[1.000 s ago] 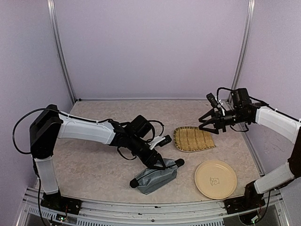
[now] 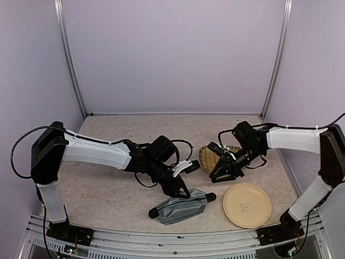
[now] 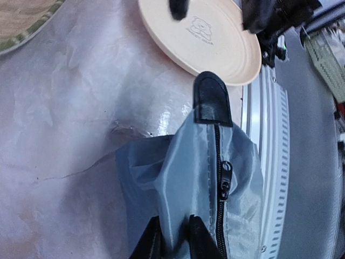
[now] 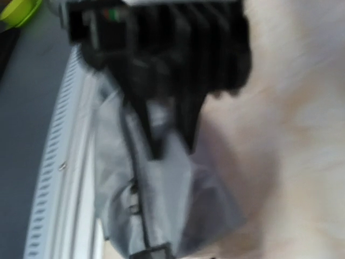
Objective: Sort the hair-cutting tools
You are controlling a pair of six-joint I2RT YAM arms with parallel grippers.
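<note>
A grey zippered pouch (image 2: 180,208) with black end tabs lies near the front of the table. My left gripper (image 2: 180,194) is over it; in the left wrist view its fingertips (image 3: 197,237) are at the fabric beside the zipper (image 3: 221,199), part open, and whether cloth is between them is unclear. My right gripper (image 2: 221,175) hangs open above the table just right of and behind the pouch. The blurred right wrist view shows the pouch (image 4: 178,205) below. No hair cutting tools are visible.
A cream plate (image 2: 253,205) with a printed bear sits at front right. A woven bamboo tray (image 2: 207,159) lies behind, partly hidden by my right arm. The back and left of the table are clear; a metal rail runs along the front edge.
My right arm has come down and leftward from above the bamboo tray toward the pouch. My left gripper and the pouch have shifted slightly.
</note>
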